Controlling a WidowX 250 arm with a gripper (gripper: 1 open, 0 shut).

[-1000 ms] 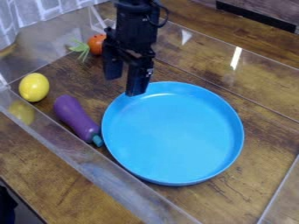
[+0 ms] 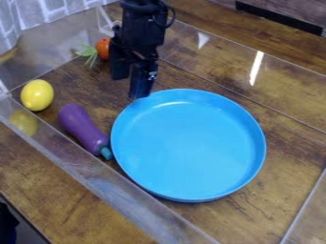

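Note:
My black gripper (image 2: 132, 74) hangs at the top centre of the camera view, open, its fingers pointing down just behind the blue plate (image 2: 188, 145). A purple eggplant (image 2: 82, 129) lies left of the plate, close to its rim. A yellow lemon (image 2: 37, 94) sits further left. An orange carrot (image 2: 103, 47) with a green top lies at the back, partly behind the gripper.
Clear tray walls (image 2: 34, 140) run along the left and front. The wooden surface (image 2: 254, 67) to the right and back right of the plate is clear.
The gripper has shifted very slightly, a little upward and leftward. The plate, eggplant, lemon and carrot have not moved.

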